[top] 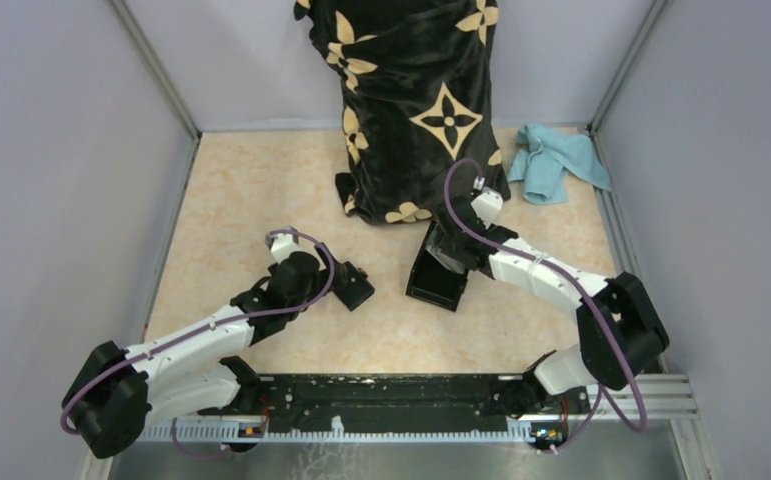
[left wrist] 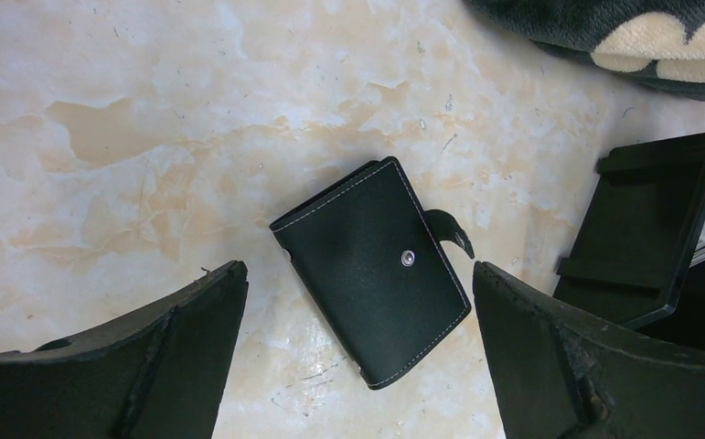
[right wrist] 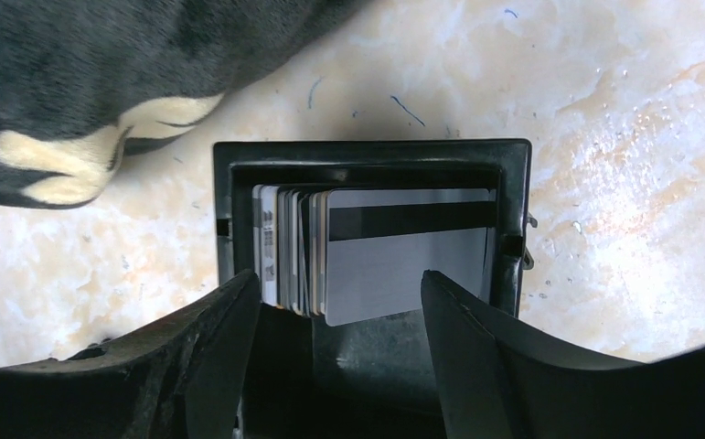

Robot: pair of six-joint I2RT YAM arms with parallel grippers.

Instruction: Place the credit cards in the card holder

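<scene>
The black card holder point(left wrist: 367, 274) lies flat and closed on the table, its small strap point(left wrist: 450, 230) sticking out to one side. Over it my left gripper stands open, with the holder lying below and between the fingers. Several credit cards point(right wrist: 403, 274) stand packed in one end of a black box point(right wrist: 376, 154); the nearest shows a dark stripe across grey. Above that box hangs my right gripper, its fingers part open and nothing gripped between them. From the top the right arm hides part of the cards.
A dark blanket with cream flowers point(top: 401, 120) hangs at the back, its lower edge close to the box. A light blue cloth point(top: 556, 165) lies at the back right. The table is clear at the left and front middle.
</scene>
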